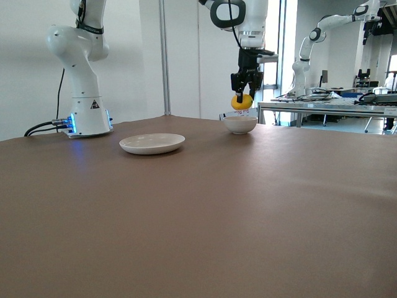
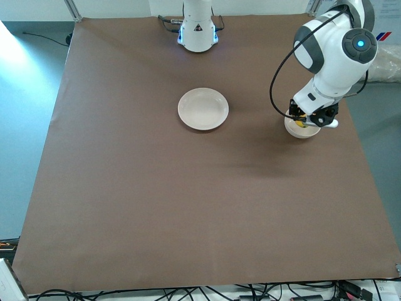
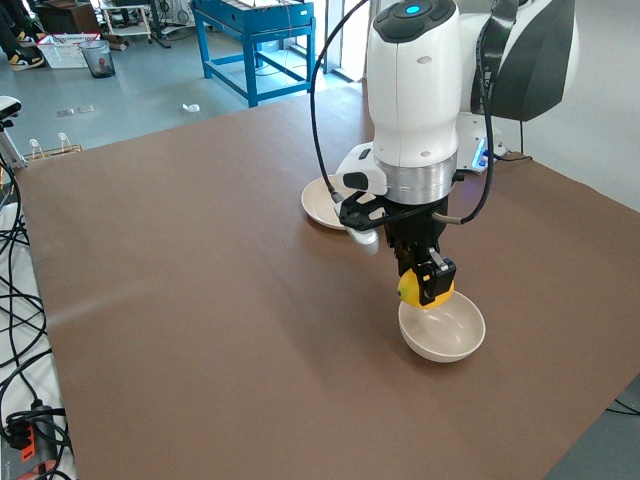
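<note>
My gripper [image 1: 245,92] is shut on a yellow round object [image 1: 241,103], seen also in the right view [image 3: 410,290]. It hangs just above a white bowl [image 3: 442,335], which is partly hidden under it in the left view [image 2: 296,130]. A white plate [image 2: 203,108] lies apart from the bowl, to its left in the left view, and shows flat in the top view [image 1: 152,144].
The white base of my arm [image 2: 197,32] stands at the back of the brown table [image 2: 188,188]. The large front part of the table is clear. Cables [image 3: 20,330] run along one edge outside it.
</note>
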